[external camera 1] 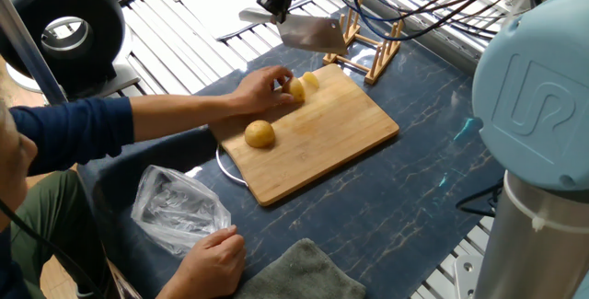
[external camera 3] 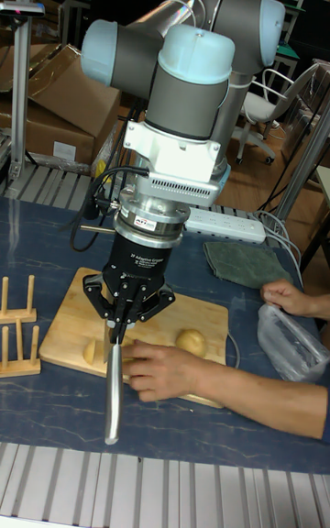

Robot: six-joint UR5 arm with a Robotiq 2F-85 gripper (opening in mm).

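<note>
My gripper [external camera 3: 117,331] is shut on the handle of a cleaver [external camera 1: 311,34], whose broad metal blade hangs in the air beyond the far edge of the cutting board [external camera 1: 322,147]. In the other exterior view the cleaver's handle [external camera 3: 114,401] points toward the camera. A whole-looking potato [external camera 1: 259,133] rests on the left part of the board. Near the board's far edge, a person's hand [external camera 1: 265,92] holds a larger potato piece [external camera 1: 294,88], right beside a small cut slice [external camera 1: 311,79]. The fingers hide part of that larger piece.
A wooden rack [external camera 1: 375,55] stands behind the board. The person's other hand [external camera 1: 213,260] is by a clear plastic bag [external camera 1: 179,212] at the front left, close to a grey-green cloth [external camera 1: 302,273]. Right of the board the dark tabletop is free.
</note>
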